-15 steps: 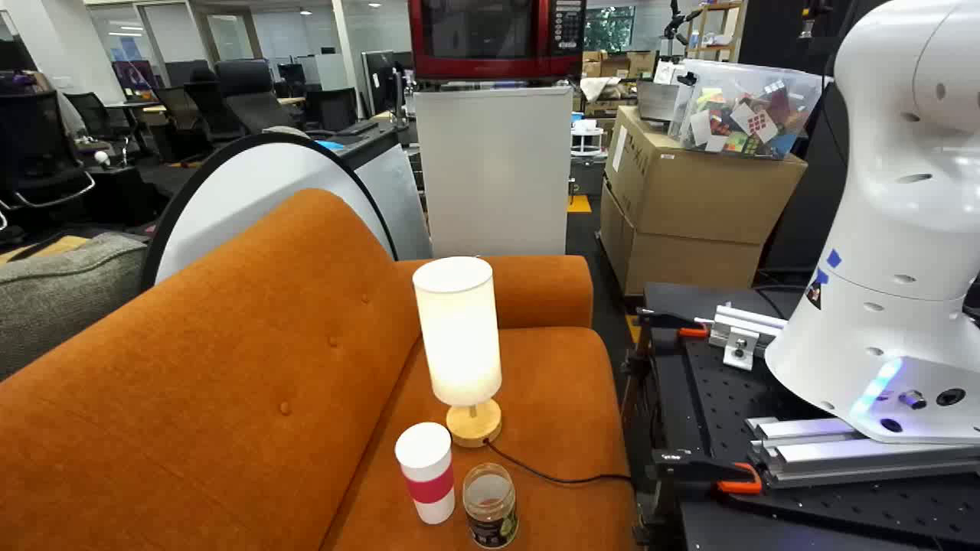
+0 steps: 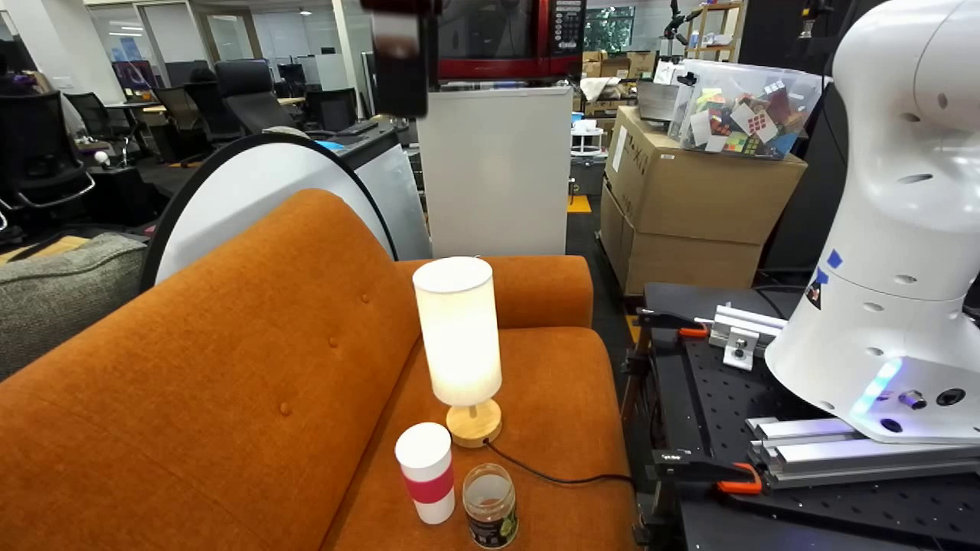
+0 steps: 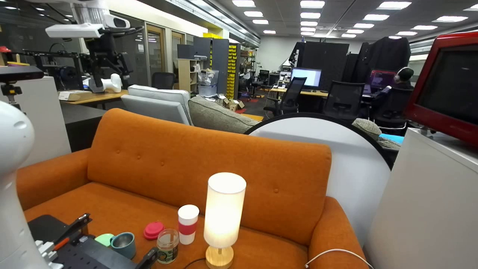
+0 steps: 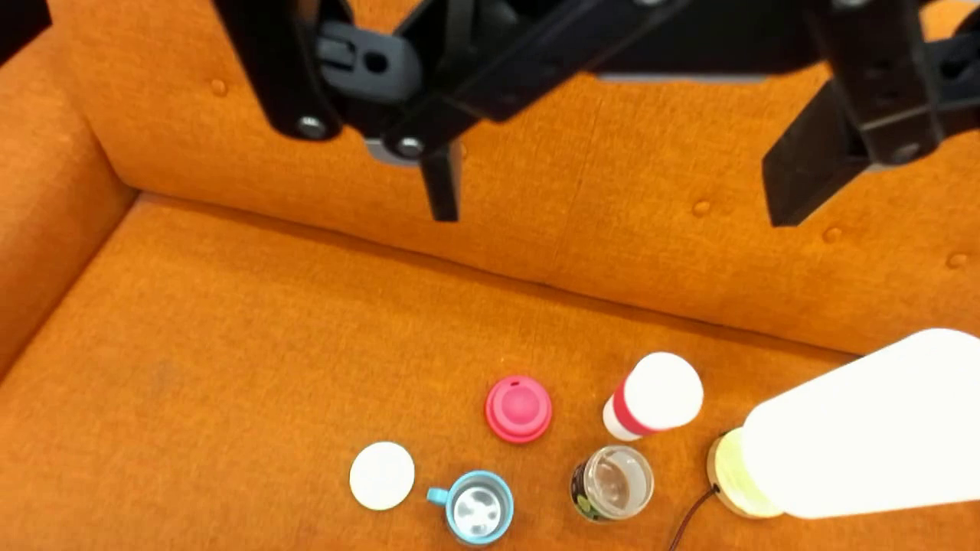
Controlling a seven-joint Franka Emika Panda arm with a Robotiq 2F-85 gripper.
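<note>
High above the orange sofa, my gripper stands open, its fingers wide apart with only the sofa back showing between them. In exterior view 2 the gripper [image 3: 109, 83] hangs at the upper left. On the seat are a white cup with a red band [image 4: 663, 393], a clear glass jar [image 4: 620, 482], a red lid [image 4: 519, 409], a blue mug [image 4: 479, 508] and a pale round disc [image 4: 382, 476], which looks green in exterior view 2. A lit lamp [image 3: 225, 210] with a wooden base stands beside the cup. None of these touches the gripper.
The sofa back [image 3: 201, 148] rises behind the objects. A black mounting table [image 2: 827, 514] carries the arm's base in front of the seat. The lamp's cord [image 2: 560, 479] runs across the seat. Left of the disc, the seat is clear in the wrist view.
A dark part of the gripper has come into the top of exterior view 1, in front of the red microwave. The objects on the sofa seen there have not moved.
</note>
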